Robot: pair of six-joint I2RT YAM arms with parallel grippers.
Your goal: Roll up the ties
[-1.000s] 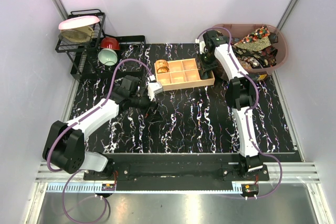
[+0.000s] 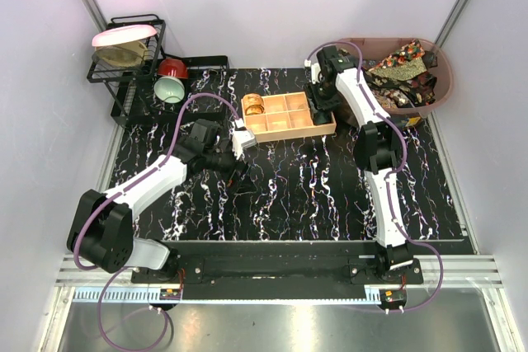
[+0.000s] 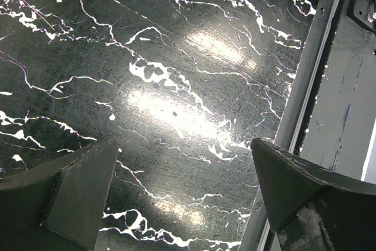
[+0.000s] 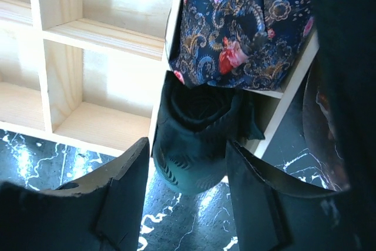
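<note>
The wooden box (image 2: 280,135) stands at the back middle of the table. In its front right compartment a dark green rolled tie (image 4: 194,160) shows, its coiled end facing up. My right gripper is open, with one finger on each side of the roll; whether they touch it I cannot tell. A navy floral tie (image 4: 244,33) fills the compartment behind it. Orange-gold rolled ties (image 2: 253,105) lie in the back left compartment. My left gripper hangs open above bare table, holding nothing.
A pink basket (image 2: 441,80) heaped with patterned cloth stands at the back right, close to the right arm. At the back left is a black dish rack (image 2: 136,88) with bowls. The marble-patterned table (image 2: 289,195) is clear in front of the box.
The box and my right gripper have shifted very slightly to the left. My left arm has not visibly moved.
</note>
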